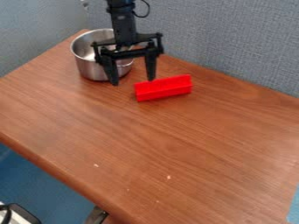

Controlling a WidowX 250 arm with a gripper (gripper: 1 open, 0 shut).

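My black gripper (132,68) is open, hanging in front of the steel pot (86,65) at the back left, its fingers apart and partly covering the pot. A red block (163,87) lies on the wooden table to the right of and a little in front of the gripper. I cannot tell whether anything of the pot is between the fingers.
The wooden table (146,166) is clear across its front and right. Grey padded walls (233,48) stand behind it. Blue floor shows beyond the left edge, with some dark hardware at the lower left.
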